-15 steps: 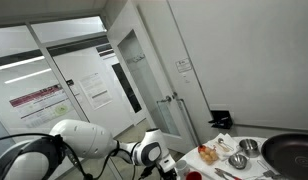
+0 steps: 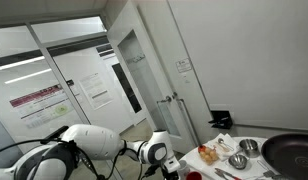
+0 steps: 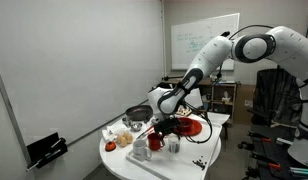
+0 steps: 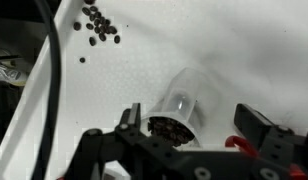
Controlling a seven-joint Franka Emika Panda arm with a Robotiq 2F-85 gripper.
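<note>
In the wrist view a clear glass-like container [image 4: 181,103] holds dark beans [image 4: 171,130] near its bottom. It stands upright. My gripper is open, its black fingers [image 4: 258,125] wide apart, with the container in the space between them and nearer the left finger. A red object [image 4: 240,145] shows by the right finger, partly hidden. Loose beans [image 4: 96,22] lie scattered on the white table. From exterior view 1, the gripper [image 2: 174,167] is low at the table's near edge, close to a red cup [image 2: 194,175].
A black pan [image 2: 291,154], metal bowls [image 2: 250,147] and bagged food [image 2: 207,154] occupy the table beyond. A red plate [image 3: 201,130] and a tomato [image 3: 110,146] show in exterior view 2. The table's front right [image 3: 199,160] has loose dark beans on it. A black cable [image 4: 51,90] crosses the wrist view.
Over the last second my arm has shifted slightly down and to the right in exterior view 1. The objects on the table look unmoved.
</note>
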